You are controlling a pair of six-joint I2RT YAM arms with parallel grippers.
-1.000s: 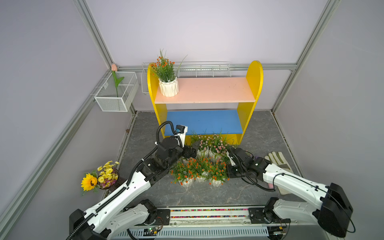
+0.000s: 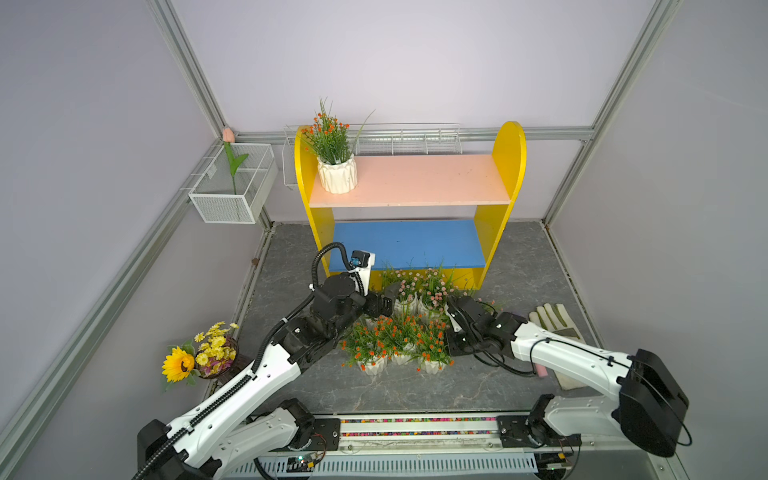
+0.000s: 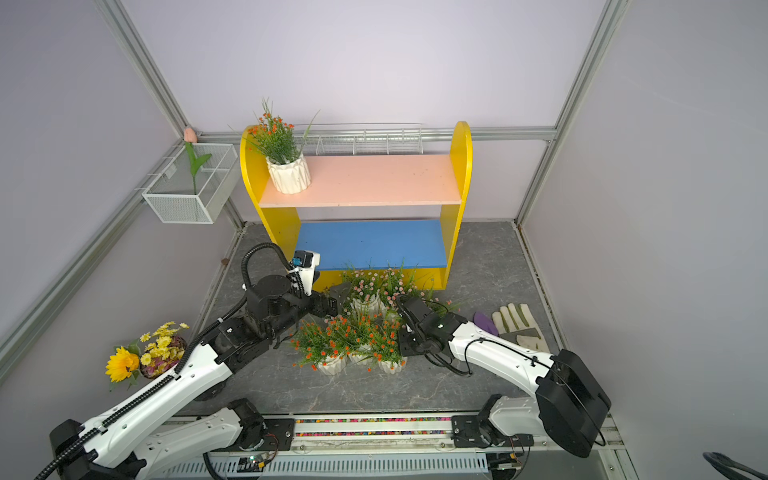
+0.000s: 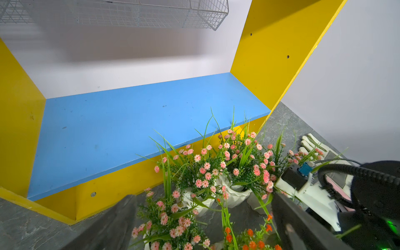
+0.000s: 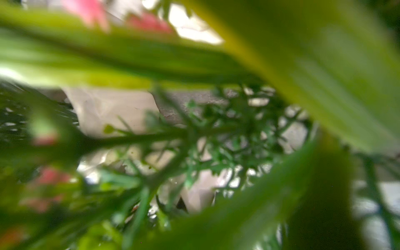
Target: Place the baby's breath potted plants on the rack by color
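An orange-flowered plant in a white pot (image 2: 337,174) stands at the left of the pink upper shelf (image 2: 424,176); the blue lower shelf (image 4: 145,116) is bare. Below the rack, several potted plants crowd the floor: pink flowers (image 4: 207,175) behind, orange ones (image 2: 372,344) in front. My left gripper is open over the pink and orange plants, nothing between its fingers. My right gripper (image 2: 449,320) is low among the plants at the cluster's right; leaves and stems fill the right wrist view, hiding its fingers.
A wire basket (image 2: 216,204) with a tulip hangs on the left wall. Yellow flowers (image 2: 208,356) stand at left. Gloves (image 2: 552,316) lie at right. Bare floor flanks the rack.
My right arm has moved a little leftward, further into the plants. The left arm and the plant on the upper shelf are unchanged.
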